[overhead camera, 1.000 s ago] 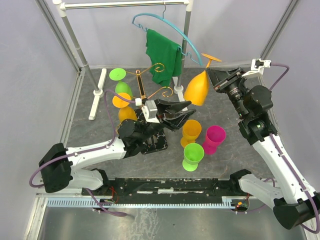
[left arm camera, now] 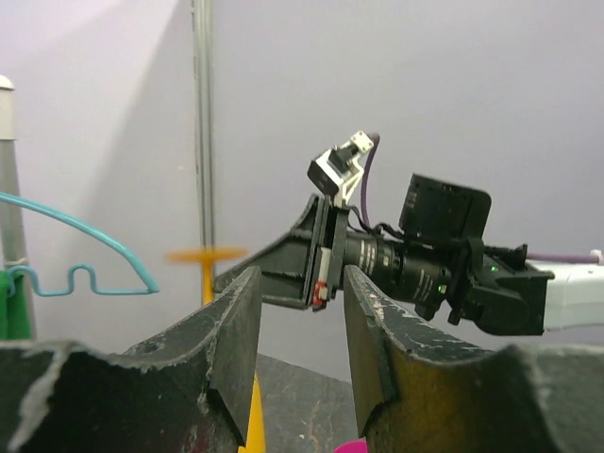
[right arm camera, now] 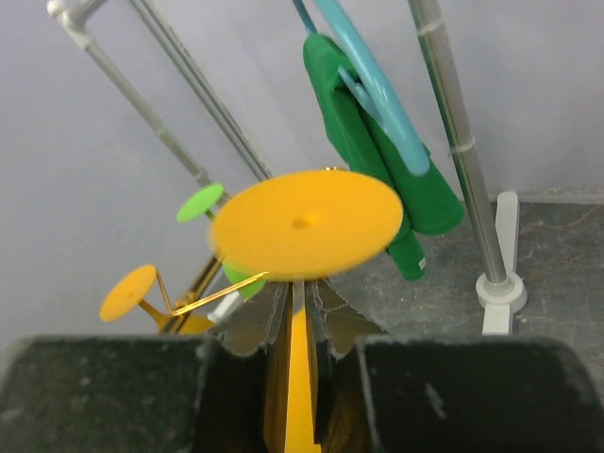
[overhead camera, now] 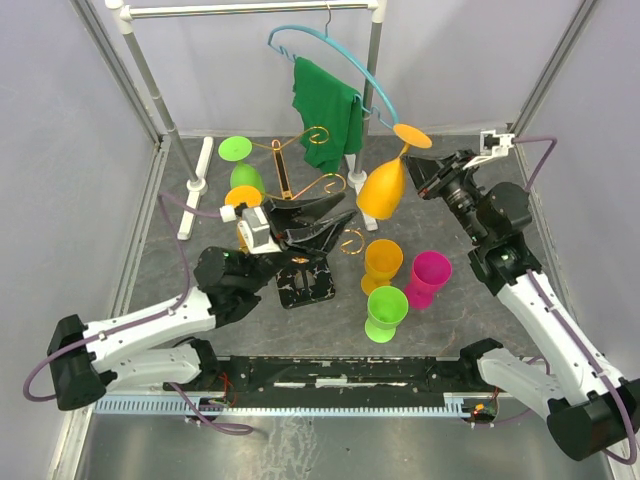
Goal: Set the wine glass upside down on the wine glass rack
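Observation:
An orange wine glass is held upside down, base up, by my right gripper, which is shut on its stem. In the top view it hangs right of the gold-armed rack, which carries a green glass and an orange glass at its left, partly behind my left arm. My left gripper, fingers a little apart with nothing between them, is left of and below the held glass; in the left wrist view it points toward my right gripper.
Orange, green and magenta cups stand upright at front right. A white-pole clothes rail at the back carries a blue hanger with a green cloth, close behind the held glass.
My left gripper has moved left, away from the held glass. My right gripper has moved slightly left and tilted, bringing the glass more upright and slightly lower in the picture.

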